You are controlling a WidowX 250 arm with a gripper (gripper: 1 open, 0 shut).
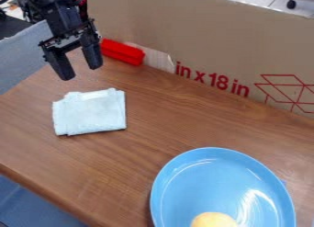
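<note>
My gripper (79, 62) hangs in the upper left of the camera view, open, with empty space between its black fingers. Below it a folded white cloth (90, 114) lies flat on the wooden table, apart from the fingers.
A red object (121, 51) lies at the back by a cardboard wall (221, 47). A blue plate (245, 187) with a pale yellow round item (214, 221) is at front right. The table's middle is clear; its edge runs along the lower left.
</note>
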